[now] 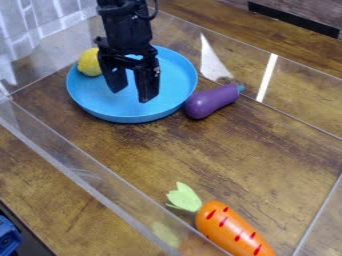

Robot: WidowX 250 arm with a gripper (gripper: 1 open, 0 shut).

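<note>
My black gripper point(128, 78) hangs over the blue plate point(171, 100), open, with its fingers spread. Just left of it, on the plate's back left, sits a yellow object point(90, 61), partly behind the gripper. A purple eggplant toy point(210, 101) lies on the wooden table right beside the plate's right side.
An orange carrot toy point(229, 226) lies at the front right of the table. Clear plastic walls cross the left side. A blue item point(7, 241) shows at the lower left corner. The middle and right of the table point(254, 160) are otherwise bare.
</note>
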